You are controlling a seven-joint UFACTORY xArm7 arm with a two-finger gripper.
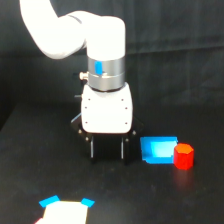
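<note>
My gripper (108, 150) hangs over the dark table left of centre. Two thin dark fingers point down, well apart, and nothing shows between them. To its right lies a flat bright blue patch (157, 148), separate from the fingers in the picture. A small red six-sided block (183, 156) is at the blue patch's right side, overlapping its edge in view. Whether the block rests on the patch or just in front of it, I cannot tell.
At the bottom left edge a pale block (66, 213) is cut off by the frame, with a blue piece (88, 202) at its right corner and another at its left. The table between there and my gripper looks bare.
</note>
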